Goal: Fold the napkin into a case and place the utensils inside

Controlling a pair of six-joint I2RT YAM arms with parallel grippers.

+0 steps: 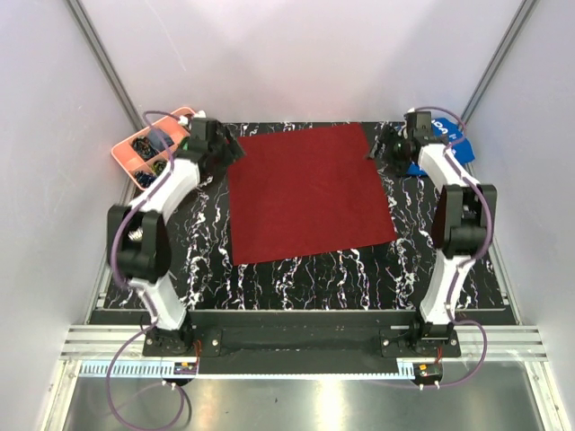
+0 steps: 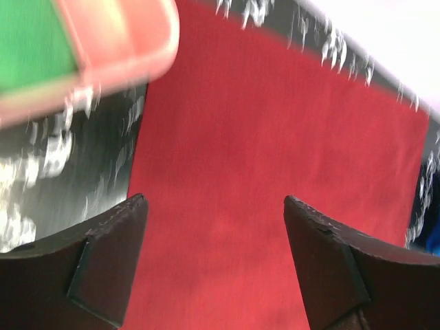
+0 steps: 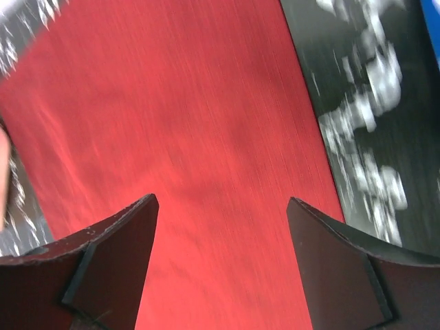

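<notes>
The dark red napkin [image 1: 310,193] lies flat and fully spread on the black marbled table, slightly skewed. At its far left corner my left gripper [image 1: 237,148] stands open; in the left wrist view only cloth shows beneath the gap between its fingers. My right gripper [image 1: 374,151] is open by the far right edge, and its fingers [image 3: 113,268] appear over the red cloth with nothing between them. I cannot make out any utensils clearly.
An orange compartment tray [image 1: 121,153] with dark items stands at the back left, close beside the left gripper. At the back right lies a blue lettered object [image 1: 458,148], partly behind the right arm. Bare table [image 1: 305,287] shows in front of the napkin.
</notes>
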